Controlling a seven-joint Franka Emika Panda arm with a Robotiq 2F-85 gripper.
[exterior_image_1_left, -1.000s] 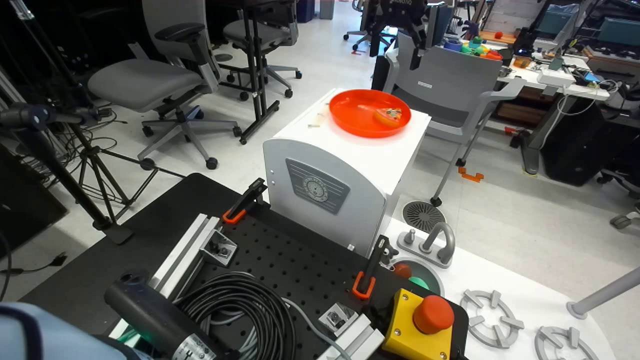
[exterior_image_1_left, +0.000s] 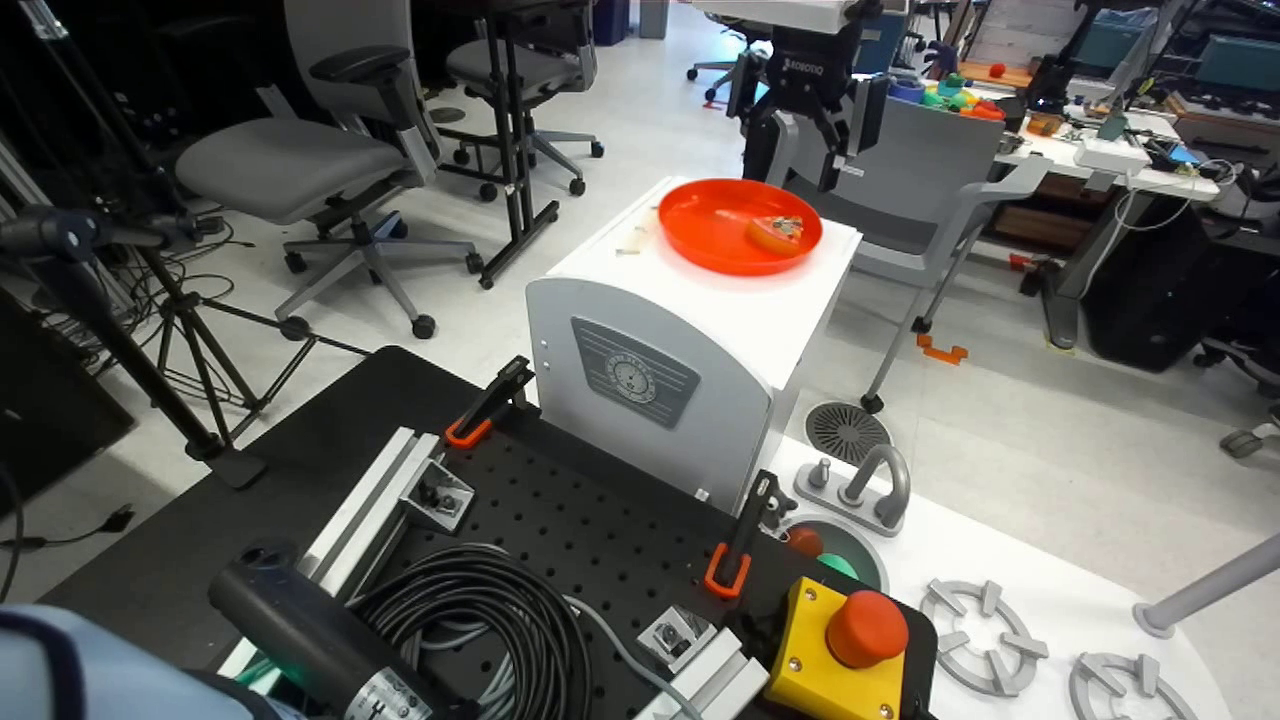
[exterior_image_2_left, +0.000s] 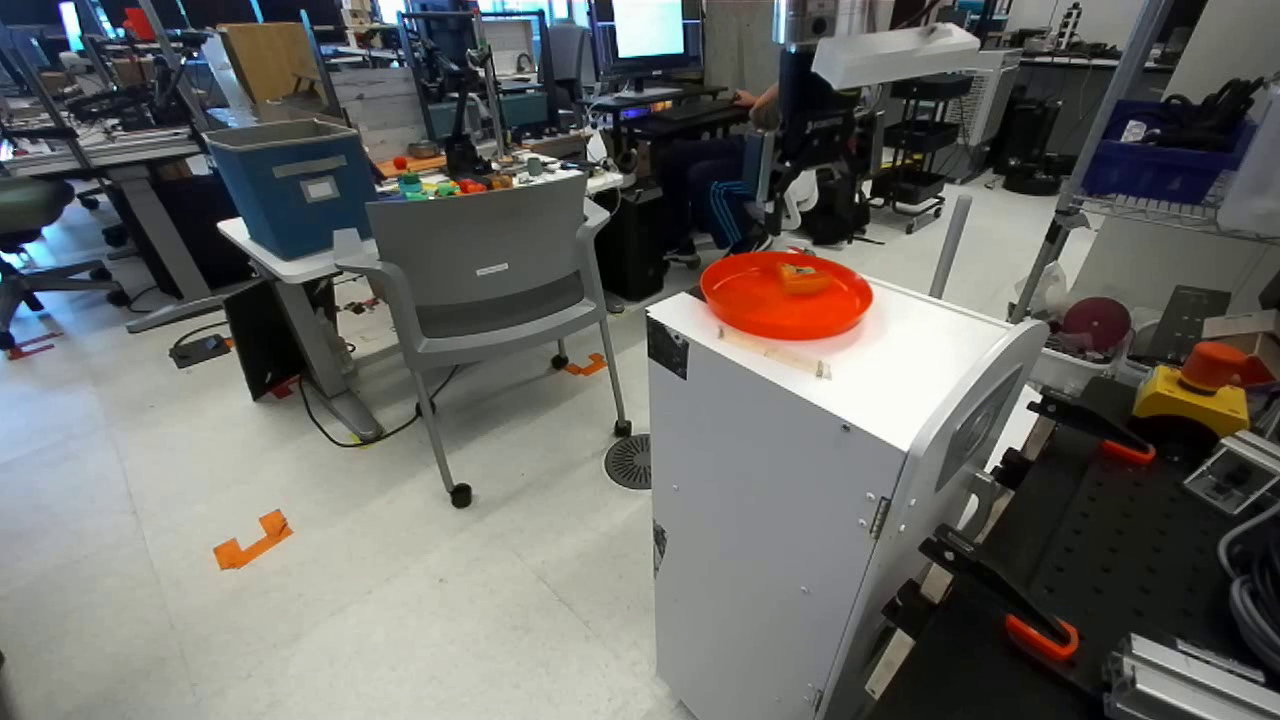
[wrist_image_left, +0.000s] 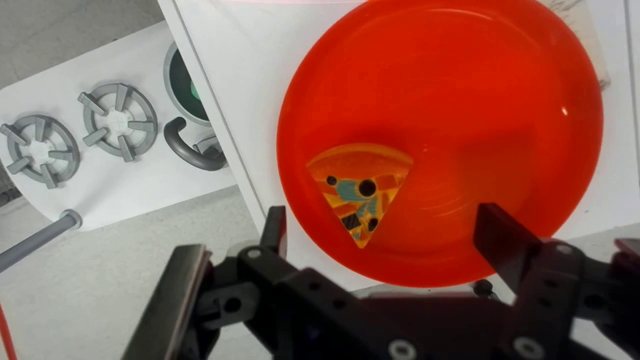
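Note:
A toy pizza slice (wrist_image_left: 362, 191) lies flat inside a round red plate (wrist_image_left: 456, 84), near its rim. In exterior view 1 the same plate (exterior_image_1_left: 708, 246) rests on the white cabinet top (exterior_image_1_left: 672, 294). Above and behind it my gripper (exterior_image_1_left: 801, 150) hangs in the air, apart from plate and slice. Its black fingers are spread wide in the wrist view, with one finger (wrist_image_left: 274, 231) to the left and the other (wrist_image_left: 495, 240) to the right over the plate's edge. Nothing sits between them.
Beside the cabinet is a white toy stove with grey burners (wrist_image_left: 120, 123), a small sink (exterior_image_1_left: 840, 546) and a curved tap (exterior_image_1_left: 888, 480). A grey chair (exterior_image_2_left: 492, 270) stands behind the cabinet. Black clamps (exterior_image_1_left: 746, 534) and a yellow emergency button box (exterior_image_1_left: 840, 648) occupy the near table.
In exterior view 1 my gripper has come down toward the plate, its fingers still apart. Plate and pizza slice have not moved.

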